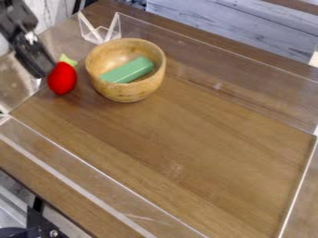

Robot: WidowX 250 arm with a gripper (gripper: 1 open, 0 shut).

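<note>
A red rounded object (61, 79) lies on the wooden table at the left, with a small yellow-green item (67, 61) just behind it. To its right sits a wooden bowl (144, 84) holding a green block (125, 72). The dark gripper (37, 65) is at the left edge, open and slightly above and left of the red object, partly out of frame and blurred.
A small clear plastic piece (99, 30) stands behind the bowl. The centre and right of the table (211, 149) are bare. A pale wall runs along the back right.
</note>
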